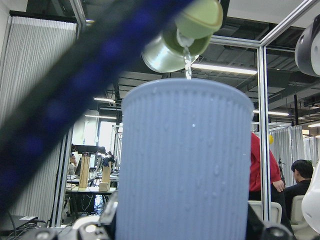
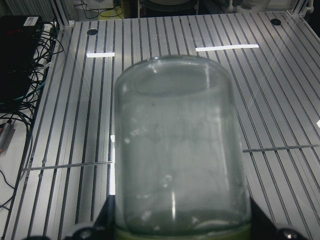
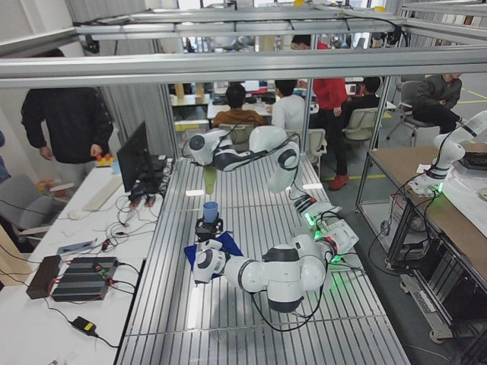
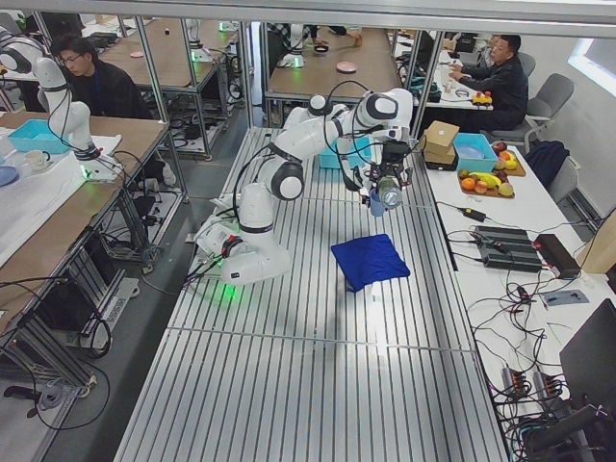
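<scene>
My left gripper (image 3: 208, 226) is shut on a blue ribbed cup (image 1: 184, 165), held upright above the slatted table. My right gripper (image 4: 393, 171) is shut on a clear jug with a green rim, tipped over above the cup; in the left wrist view a thin clear stream runs from its spout (image 1: 192, 22) down toward the cup. The cup's inside is hidden in that view. A dark blue cloth (image 4: 371, 262) lies on the table below.
The slatted table (image 4: 289, 395) is largely clear apart from the cloth and the arm bases. A light-blue bin (image 4: 329, 157) sits at its far end. A side table with monitor (image 3: 134, 160), cables and power boxes runs along one edge.
</scene>
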